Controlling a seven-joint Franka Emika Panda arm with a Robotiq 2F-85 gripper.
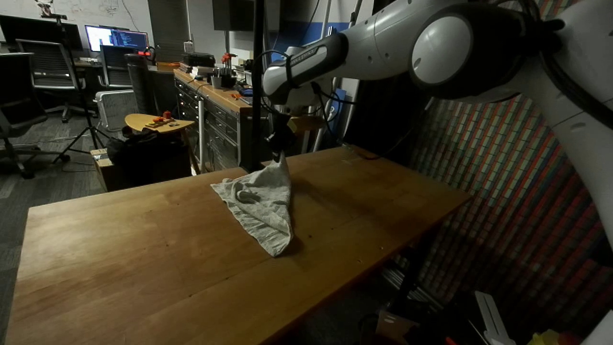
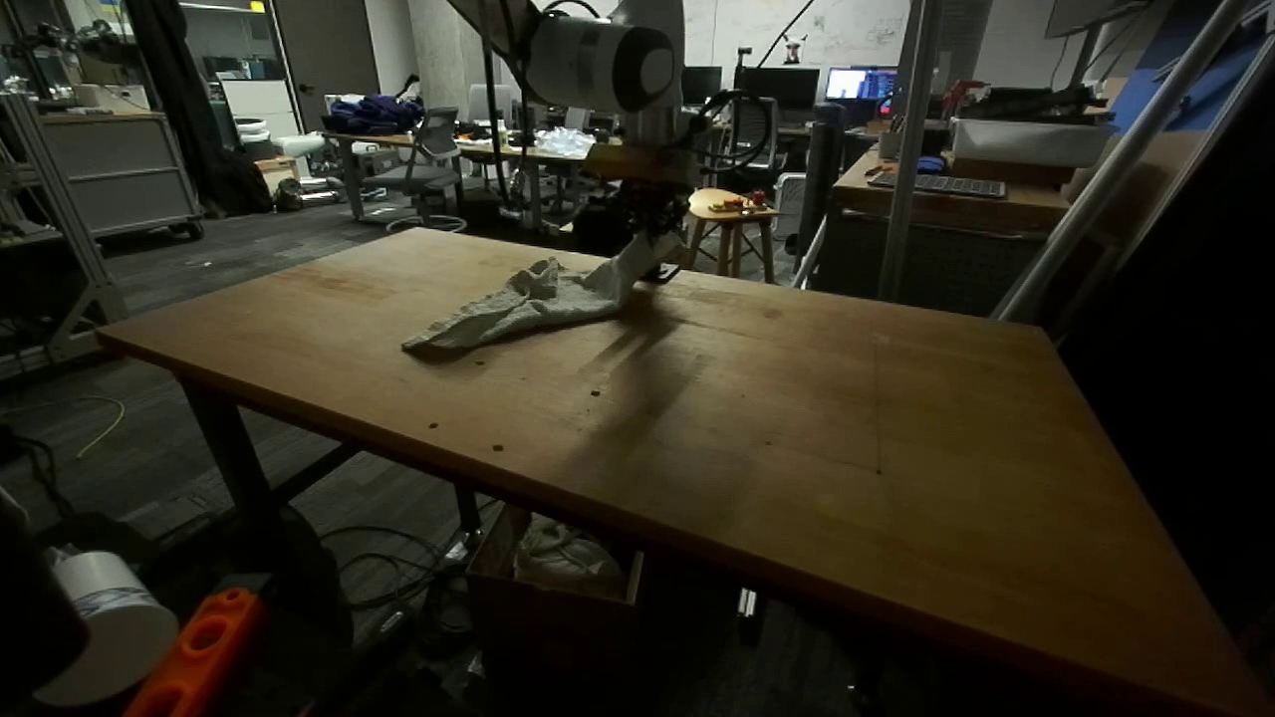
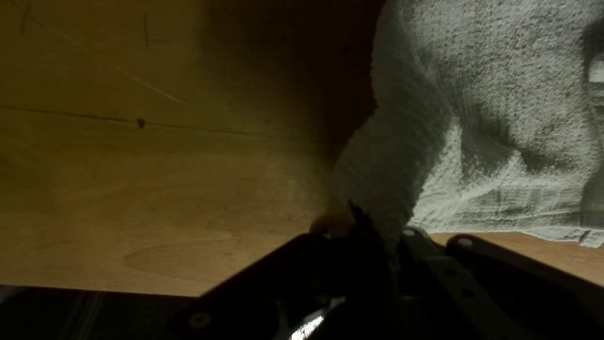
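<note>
A pale grey cloth lies bunched on the wooden table, its far corner pulled up off the surface. My gripper is shut on that raised corner, near the table's far edge. From the other side, the cloth slopes up to the right toward my gripper. In the wrist view, a fold of the cloth runs down between the dark fingers of the gripper. The rest of the cloth spreads to the right there, and its pinched end is hidden.
Bare tabletop surrounds the cloth, with wide free room at the near left in exterior view 1. A dark upright post stands close by the gripper at the far edge. Beyond are a drawer cabinet and a small stool.
</note>
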